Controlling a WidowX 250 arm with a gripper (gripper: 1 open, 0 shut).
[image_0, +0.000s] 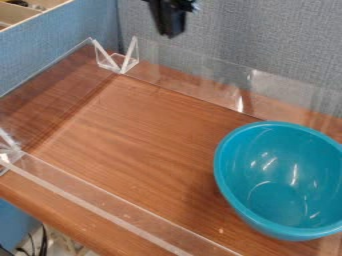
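My black gripper (171, 20) hangs at the top centre of the camera view, blurred and partly out of frame, high above the wooden board; it looks shut, with nothing visible in it. A turquoise bowl (278, 180) sits empty at the right side of the wooden board (140, 140).
Clear plastic edging (94, 205) runs round the board, with white corner brackets (118, 62) at the back left and at the left edge. A grey padded wall (254, 50) stands behind. The middle of the board is bare. Cables show at the lower left.
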